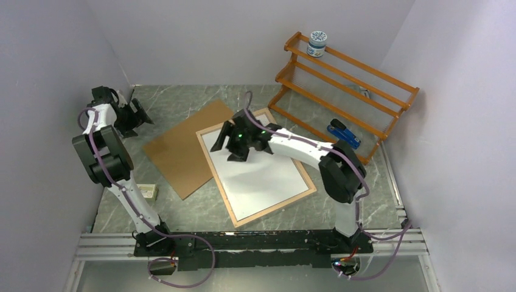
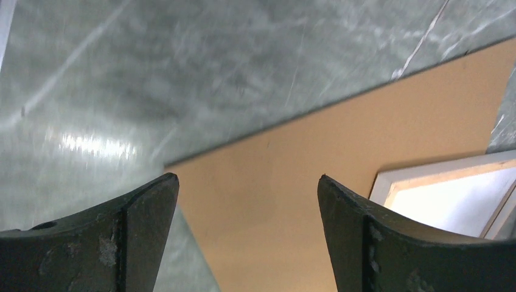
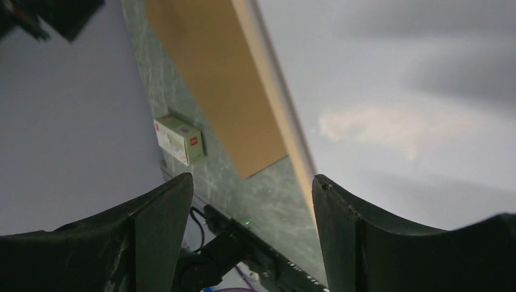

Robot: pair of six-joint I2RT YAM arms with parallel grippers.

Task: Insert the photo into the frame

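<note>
A wooden frame (image 1: pixel 275 207) lies flat at the middle of the table, tilted in the top view, with a white sheet (image 1: pixel 261 182) filling its inside. Its left corner overlaps a brown board (image 1: pixel 182 158) that lies on the table. Whether the white sheet is the photo or a backing, I cannot tell. Over the upper part of the sheet hovers my right gripper (image 1: pixel 226 149), its fingers apart and nothing between them. My left gripper (image 1: pixel 139 121) is open and empty, to the left of the board's far-left corner; the left wrist view shows the brown board (image 2: pixel 286 176) beyond its fingers (image 2: pixel 149 213).
On the right leans a wooden rack (image 1: pixel 347 88) with a jar (image 1: pixel 317 44) on top and a blue stapler (image 1: pixel 344 132) beneath. A small box (image 1: pixel 146 192) sits near the left arm. Marble tabletop is free at lower right.
</note>
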